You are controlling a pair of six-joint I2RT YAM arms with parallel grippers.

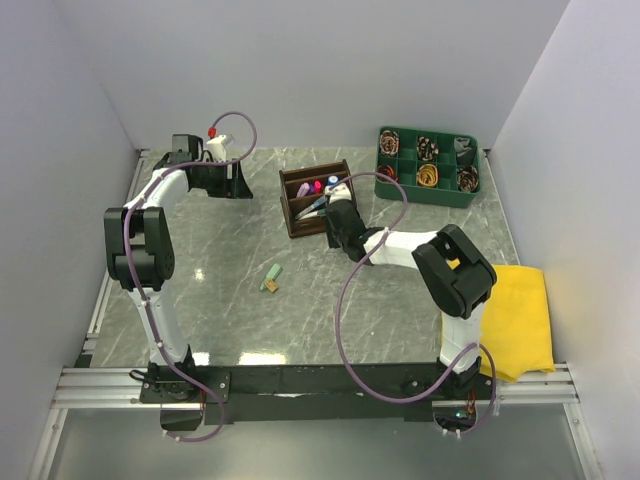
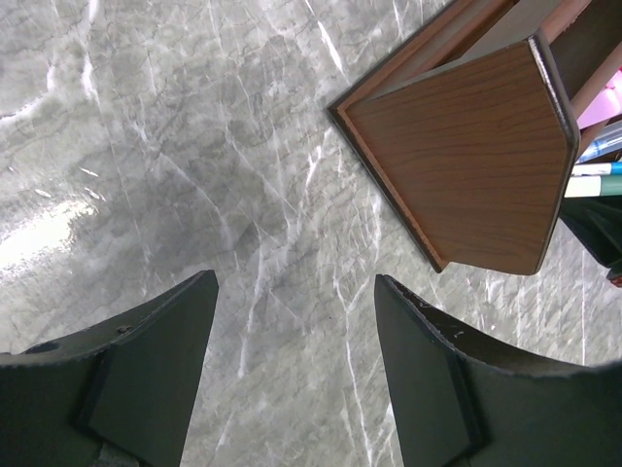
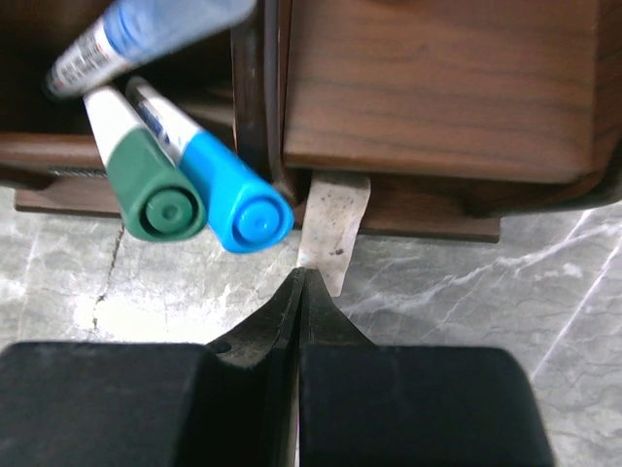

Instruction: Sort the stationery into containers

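Note:
The brown wooden organizer (image 1: pixel 300 225) holds pink and purple items and pens; in the right wrist view a green marker (image 3: pixel 146 185), a blue marker (image 3: pixel 224 185) and a clear-blue pen (image 3: pixel 146 34) lie in its left part. My right gripper is shut at its front edge, just below a pale strip (image 3: pixel 335 229), nothing seen held. My left gripper stands open and empty left of the organizer, above bare marble. A light green item (image 1: pixel 272 273) and a small tan piece (image 1: pixel 271 286) lie on the table centre-left.
A green sectioned tray (image 1: pixel 450 198) with coiled items stands at the back right. A yellow cloth (image 1: pixel 515 320) lies at the right. The front middle and left of the table are mostly clear.

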